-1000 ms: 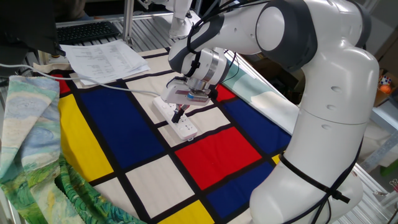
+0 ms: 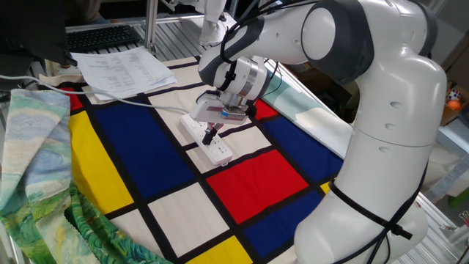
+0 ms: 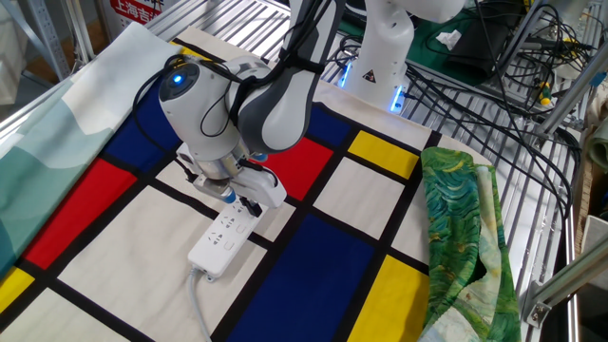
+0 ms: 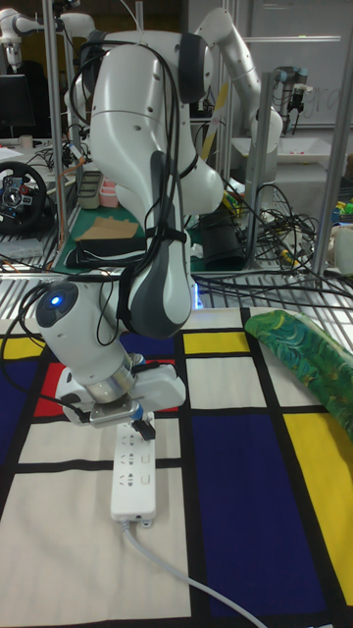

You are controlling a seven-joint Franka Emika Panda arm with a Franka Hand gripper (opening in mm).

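A white power strip (image 2: 218, 152) lies flat on the patterned cloth, its sockets facing up. In the second exterior view the strip (image 3: 217, 245) runs from under the gripper toward its cord end. My gripper (image 2: 210, 137) points down at the strip's top, its dark fingertips at or very near the surface. From the third exterior view the gripper (image 4: 144, 428) covers the far end of the strip (image 4: 133, 492). The fingers look close together, but whether they are shut or hold anything small between them is hard to tell.
A grey-white cord (image 4: 193, 582) leaves the strip's near end. Papers (image 2: 124, 72) lie at the cloth's far edge in the first view. A bunched green painted cloth (image 3: 465, 237) covers one side. The patterned cloth around the strip is otherwise clear.
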